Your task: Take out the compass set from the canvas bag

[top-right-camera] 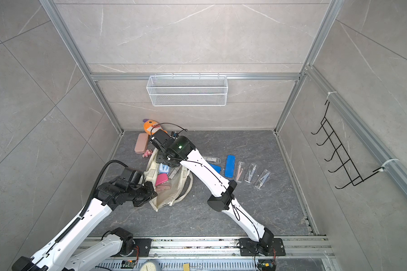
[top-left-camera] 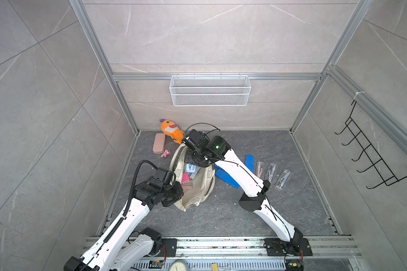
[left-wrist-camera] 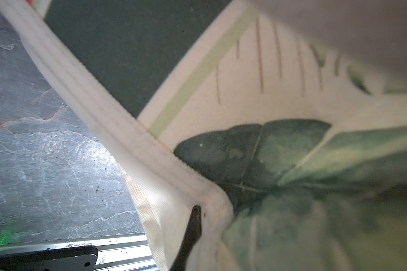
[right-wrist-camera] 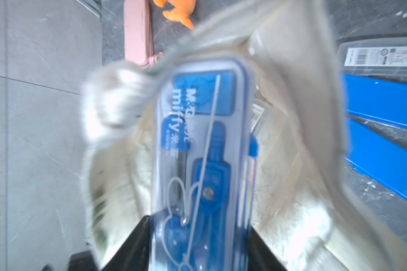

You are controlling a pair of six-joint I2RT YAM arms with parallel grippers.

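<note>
The cream canvas bag (top-left-camera: 196, 194) lies open on the floor, with a pink item (top-right-camera: 162, 179) and other things inside. My left gripper (top-left-camera: 174, 194) is shut at the bag's left side; its wrist view shows a dark fingertip (left-wrist-camera: 195, 216) against the white edge of the printed fabric (left-wrist-camera: 303, 81). My right gripper holds the clear compass set (right-wrist-camera: 199, 171), marked miffy with blue contents, between its fingers above the bag's mouth. In the top views the right wrist covers much of that set.
An orange plush (top-left-camera: 171, 130), pink case (top-left-camera: 158, 142) and small pink toy (top-left-camera: 165, 153) lie back left. Blue cases (top-right-camera: 229, 166) and clear cases (top-right-camera: 262, 179) lie right of the bag. A white wire basket (top-left-camera: 209, 90) and black hook rack (top-left-camera: 370, 153) hang on the walls.
</note>
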